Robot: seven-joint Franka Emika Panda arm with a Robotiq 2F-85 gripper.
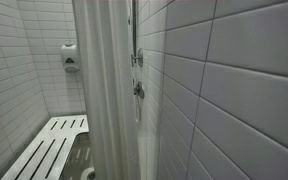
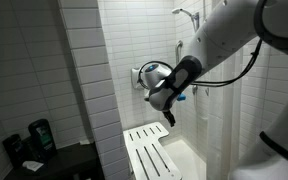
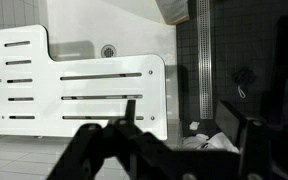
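In the wrist view my gripper stands open, its dark fingers spread apart at the lower edge with nothing between them. Below it is the white slatted shower bench (image 3: 109,68). A crumpled white item (image 3: 210,143), perhaps cloth, shows near the fingers, partly hidden by the gripper. In the second exterior view the arm reaches in from the right, and the gripper (image 2: 168,117) hangs in front of the bench (image 2: 142,134). The pale shower curtain (image 1: 106,85) hangs down in the first exterior view, where my gripper does not show.
A metal drain strip (image 3: 205,60) separates the white shower floor (image 3: 144,20) from dark tiles (image 3: 246,40). A dispenser (image 1: 70,58) is on the back wall. Dark bottles (image 2: 42,138) stand at the left. Tiled walls and the curtain bound the space.
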